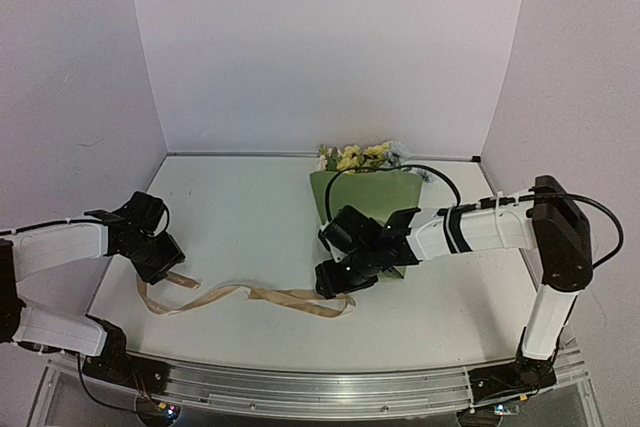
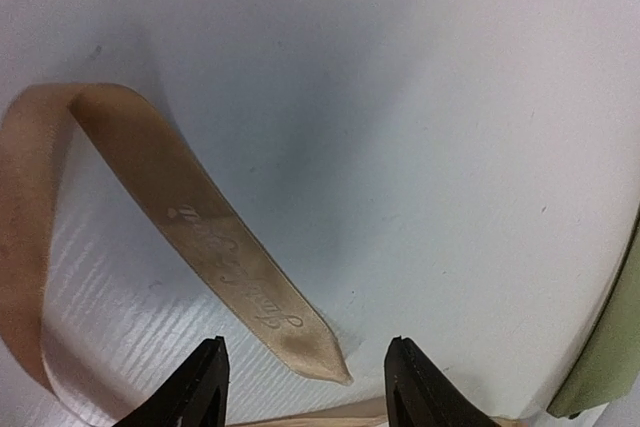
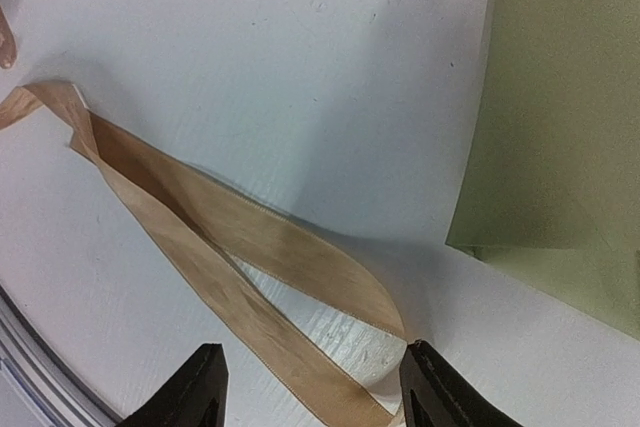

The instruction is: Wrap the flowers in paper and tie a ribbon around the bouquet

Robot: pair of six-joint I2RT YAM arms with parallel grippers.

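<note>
A long tan ribbon point(image 1: 215, 295) winds loosely across the front of the white table. Over its left end hovers my left gripper point(image 1: 163, 275); in the left wrist view the ribbon's slanted tip point(image 2: 315, 352) lies between and below the spread fingers. My right gripper point(image 1: 325, 287) is above the folded right end. There the ribbon loop point(image 3: 350, 292) runs between the parted fingers, neither of which is closed on it. The bouquet, in green wrapping point(image 1: 375, 192) with yellow flowers point(image 1: 362, 157) at its top, lies partly hidden under the right arm.
Walls surround the white table point(image 1: 240, 217) at the back and sides. A metal rail point(image 1: 320, 387) runs along its front edge. Between the left arm and the bouquet the surface is bare.
</note>
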